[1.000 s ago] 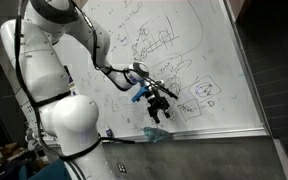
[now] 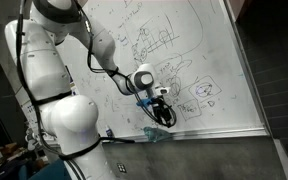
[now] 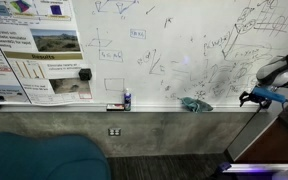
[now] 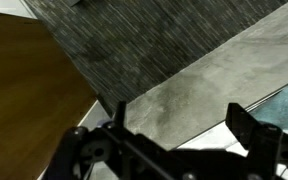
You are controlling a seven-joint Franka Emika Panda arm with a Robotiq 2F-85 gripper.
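Note:
A teal cloth [image 2: 156, 134] lies bunched on the ledge at the foot of the whiteboard; exterior view 2 has the same cloth [image 3: 196, 104] right of centre. My gripper [image 2: 164, 116] hangs in front of the board, just above the cloth in exterior view 1. From the other side, the gripper [image 3: 252, 98] appears to the right of the cloth. In the wrist view the gripper is open, its fingers wide apart with nothing between them. Part of the cloth [image 4: 284, 106] shows at the right edge there, outside the fingers.
The whiteboard [image 2: 209, 60] stands close behind the arm, covered in marker drawings. On its ledge, well left of the cloth, are a spray bottle [image 3: 127, 101] and an eraser [image 3: 115, 107]. A teal couch [image 3: 44, 158] sits below. Grey wall [image 2: 214, 158] lies under the ledge.
Over the last second my wrist has turned. The gripper now hangs lower, nearer the cloth. The cloth has stayed on the ledge.

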